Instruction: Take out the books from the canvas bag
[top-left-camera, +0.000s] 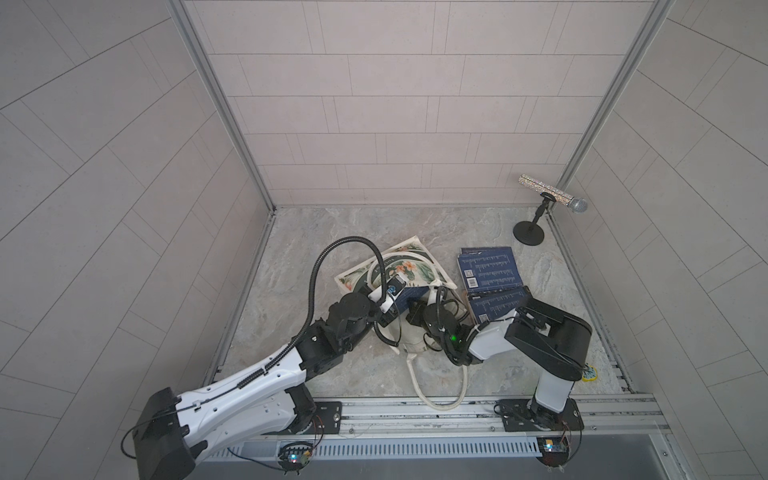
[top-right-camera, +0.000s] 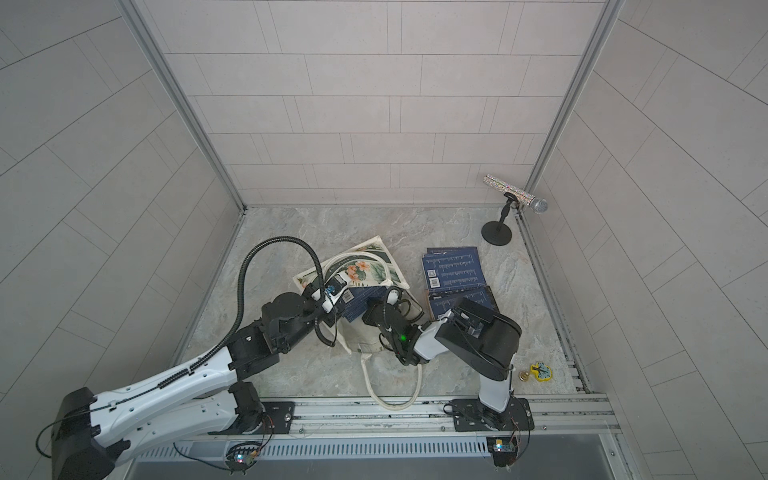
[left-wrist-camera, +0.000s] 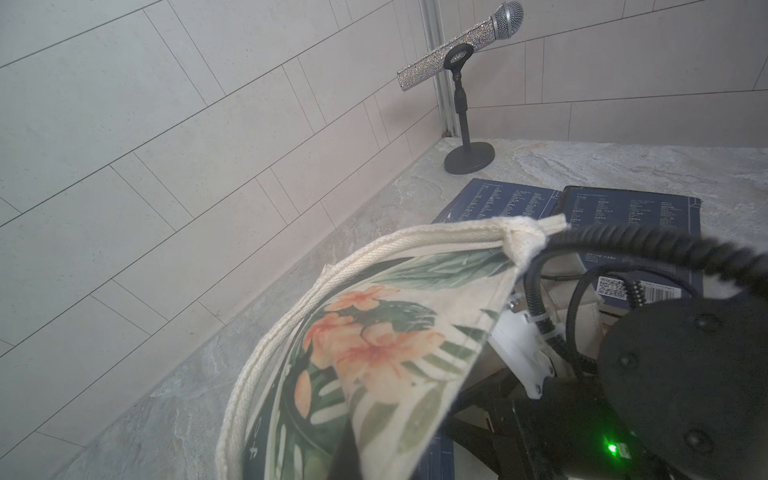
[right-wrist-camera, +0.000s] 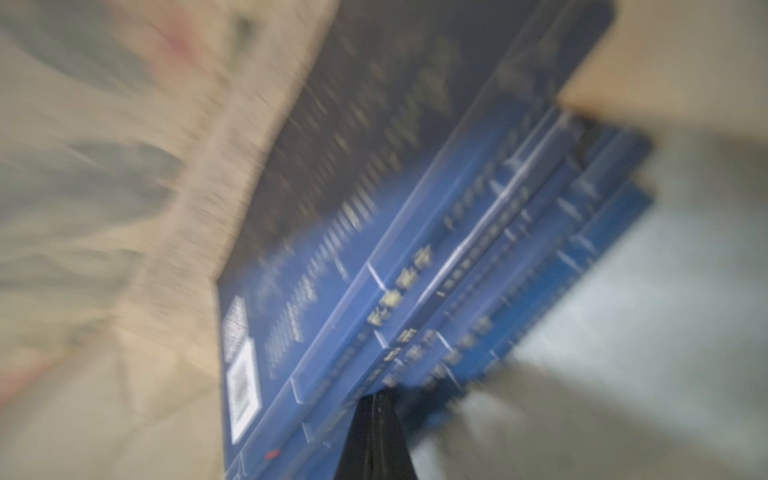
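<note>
The floral canvas bag (top-left-camera: 408, 268) lies mid-table with its white rope handles; in the left wrist view its printed flap (left-wrist-camera: 384, 360) fills the foreground. Several blue books (right-wrist-camera: 344, 240) are stacked inside, spines showing, blurred in the right wrist view. My right gripper is shut, its tips at the lower edge of that stack in the image, nothing clearly between them. My left gripper (top-left-camera: 393, 289) is at the bag's upper left part; its fingertips are mostly hidden. More blue books (top-left-camera: 488, 270) lie outside, right of the bag.
A microphone on a black stand (top-left-camera: 529, 232) is at the back right. A small yellow object (top-right-camera: 541, 371) lies at the front right. The table (top-left-camera: 288, 240) is clear at the back left.
</note>
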